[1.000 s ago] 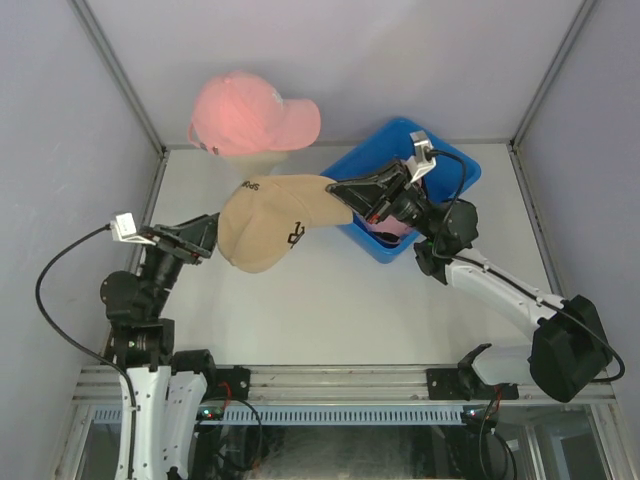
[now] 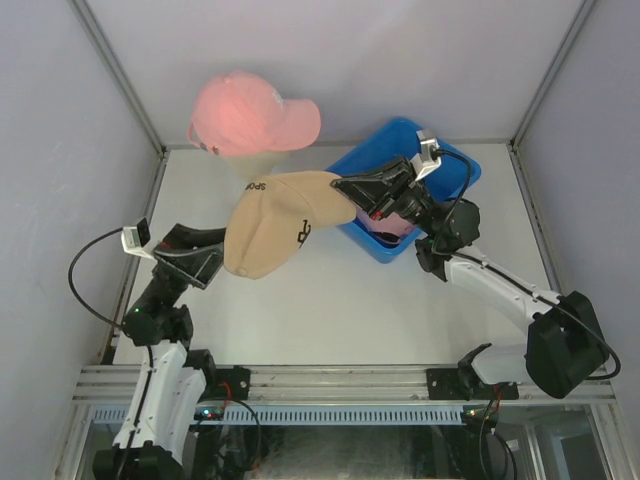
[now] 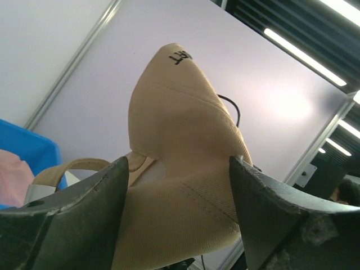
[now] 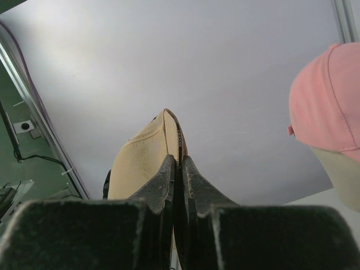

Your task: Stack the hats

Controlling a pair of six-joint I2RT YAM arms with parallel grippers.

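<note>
A tan cap [image 2: 275, 222] with dark lettering hangs in the air between my two arms. Its brim is pinched by my right gripper [image 2: 345, 195], which is shut on it; in the right wrist view the thin brim edge stands between the fingers, with the tan crown [image 4: 143, 160] beyond. My left gripper is open, and the cap's crown [image 3: 185, 118] lies in the space between its fingers, close to the right one. A pink cap [image 2: 252, 115] rests on a cream stand [image 2: 250, 165] at the back left.
A blue bin [image 2: 383, 252] stands at the back right beneath my right arm, with a pink item [image 2: 385, 222] inside. The white table [image 2: 310, 320] is clear at the front and middle.
My left arm has turned and shifted to the right, its fingers now spread around the near side of the tan cap. The cap and right arm have moved only slightly.
</note>
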